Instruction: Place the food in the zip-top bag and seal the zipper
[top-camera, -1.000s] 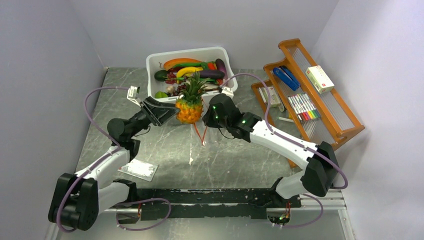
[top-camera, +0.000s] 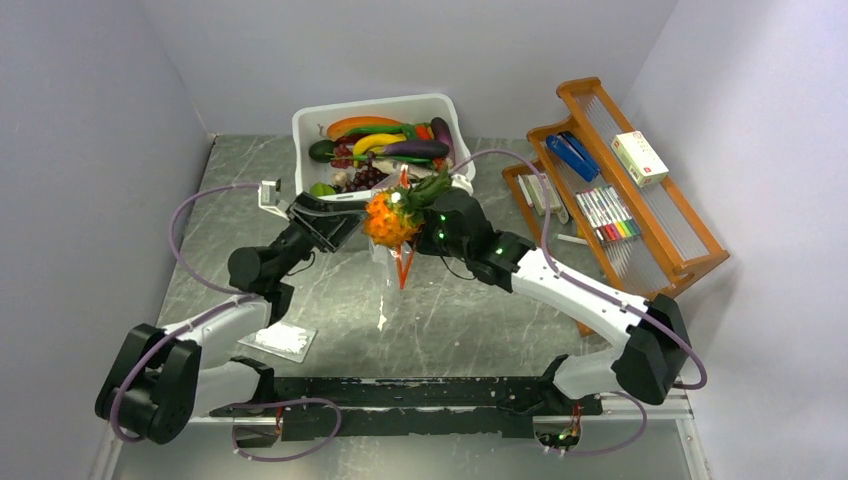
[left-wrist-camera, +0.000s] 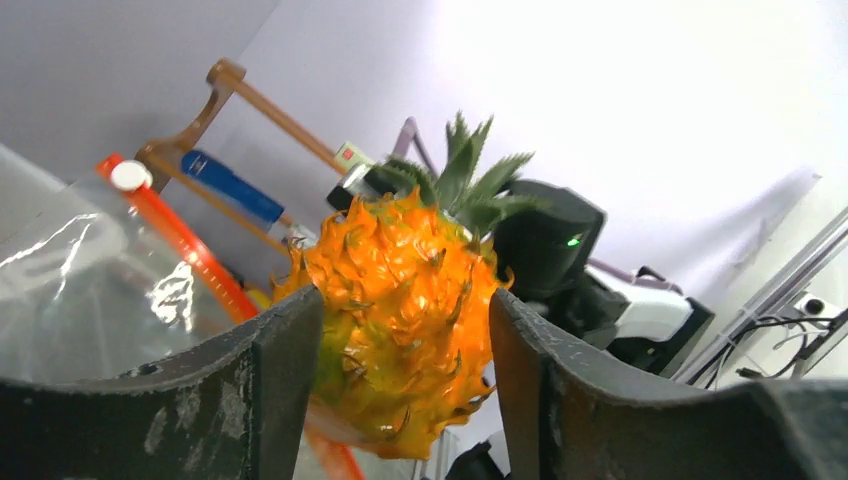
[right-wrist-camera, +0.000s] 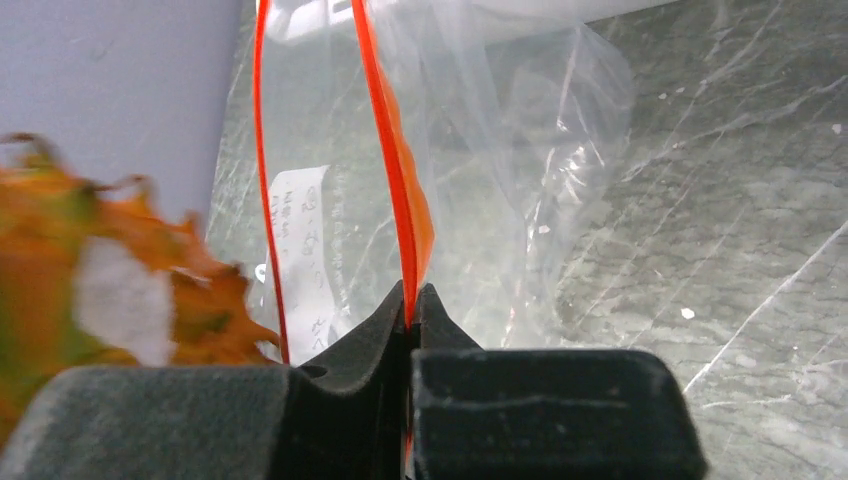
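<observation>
The orange pineapple (top-camera: 390, 220), leaves tilted right, is at my left gripper (top-camera: 355, 218) over the zip bag. In the left wrist view the pineapple (left-wrist-camera: 398, 320) fills the space between my left fingers, which stand apart; whether they grip it is unclear. My right gripper is shut on the edge of the clear bag (right-wrist-camera: 475, 180) with orange zipper strips, which hangs below. A blurred part of the pineapple (right-wrist-camera: 120, 280) shows beside it. Whether any of the pineapple is inside the bag cannot be told.
A white bin (top-camera: 298, 150) of produce stands at the back. A wooden shelf (top-camera: 690, 240) with markers and boxes is at the right. A flat packet (top-camera: 280, 340) lies front left. The front middle of the counter is clear.
The pineapple has tipped from upright, its leaves swinging rightward and down. The left arm has shifted slightly; the right arm has moved little.
</observation>
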